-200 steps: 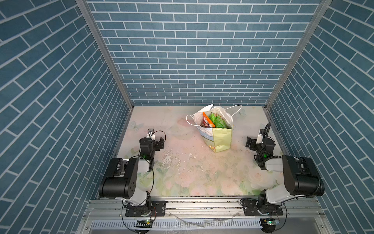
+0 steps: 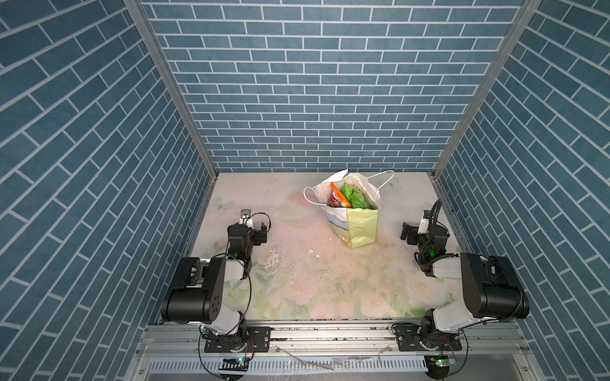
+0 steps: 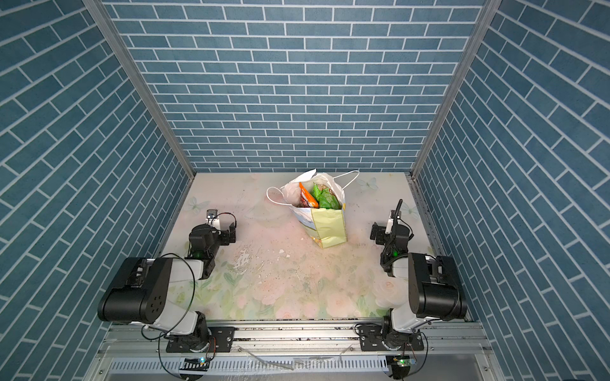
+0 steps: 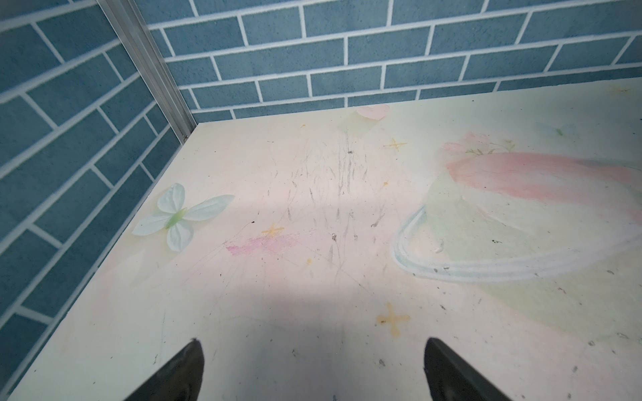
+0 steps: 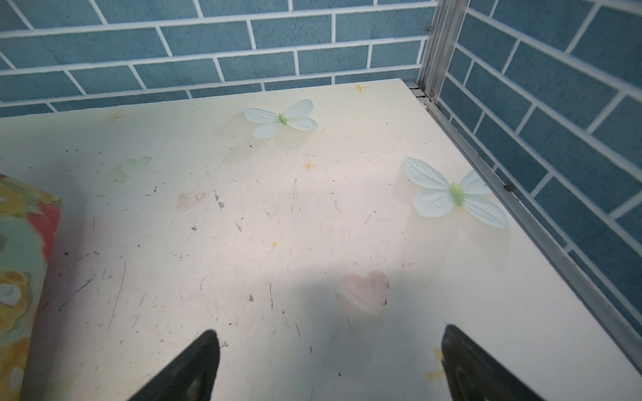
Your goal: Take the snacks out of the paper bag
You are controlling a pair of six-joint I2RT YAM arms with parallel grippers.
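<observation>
The paper bag (image 2: 362,228) stands upright on the table, right of centre, its mouth open and its white rope handles spread to either side. Inside it show an orange snack pack (image 3: 308,195) and a green snack pack (image 3: 327,198); whatever lies deeper is hidden. My left gripper is open over bare tabletop, well to the left of the bag. On the bag's other side, my right gripper is open too, with nothing between its fingers. A printed side of the bag (image 5: 20,287) enters the right wrist view at its left edge.
The flower-printed tabletop (image 2: 305,273) is clear in front of the bag and between the arms, apart from worn pale patches. Blue brick-patterned walls (image 2: 324,95) close off the back and both sides.
</observation>
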